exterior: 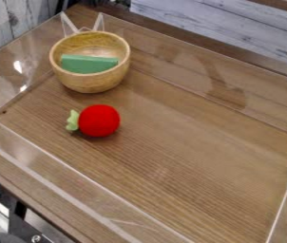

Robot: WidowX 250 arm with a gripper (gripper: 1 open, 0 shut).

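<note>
A wooden bowl [90,82] stands at the upper left of the camera view, holding a green block [89,63]. Below it on the table lies a red round fruit or vegetable [99,121] with pale green leaves on its left side. My gripper cannot be seen in the current view.
The wooden table [197,161] is bare across its middle and right. A whitewashed plank surface [222,24] runs along the back, and a grey wall is at the upper left. Dark objects sit beyond the lower left edge.
</note>
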